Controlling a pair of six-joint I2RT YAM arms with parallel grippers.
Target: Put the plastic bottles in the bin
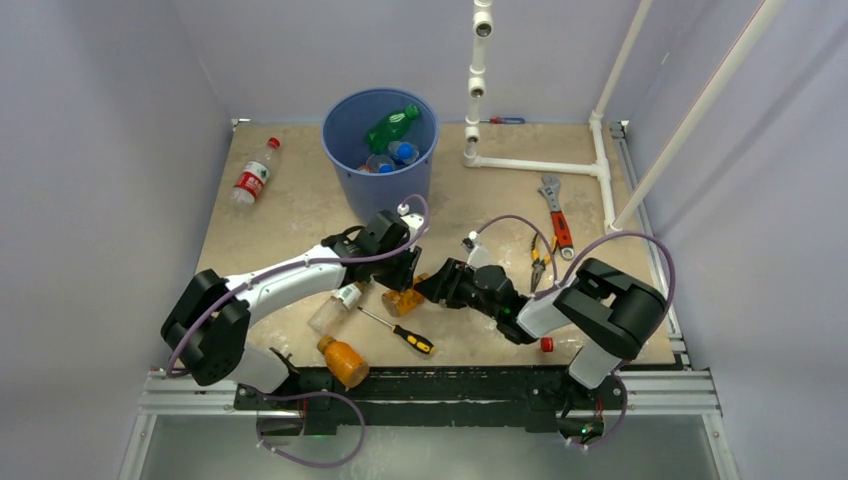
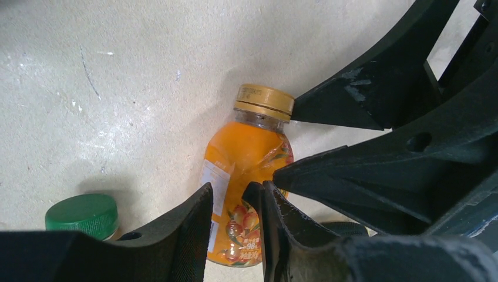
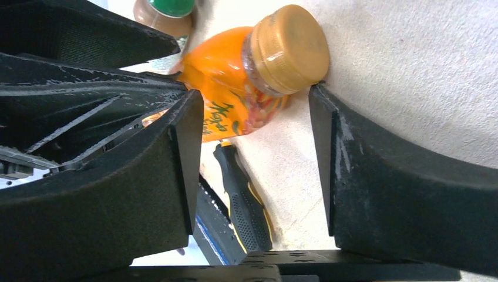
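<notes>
An orange bottle (image 2: 241, 153) with a gold cap (image 3: 288, 47) lies between the two grippers at the table's centre. My left gripper (image 1: 405, 270) is over it from above; in its wrist view the fingertips are close together on the bottle's body, and whether they grip it is unclear. My right gripper is part open at the cap end, with the cap just beyond its fingertips. A second orange bottle (image 1: 343, 362), a clear bottle (image 1: 333, 312) and a red-labelled bottle (image 1: 255, 175) lie on the left. The blue bin (image 1: 370, 190) holds several bottles.
A screwdriver (image 1: 410, 336) lies below the grippers. Pliers (image 1: 540, 262), a wrench (image 1: 560, 225) and another red-capped bottle (image 1: 560, 344) are on the right. White pipes (image 1: 540, 165) stand at the back right. The back-left table is clear apart from the red-labelled bottle.
</notes>
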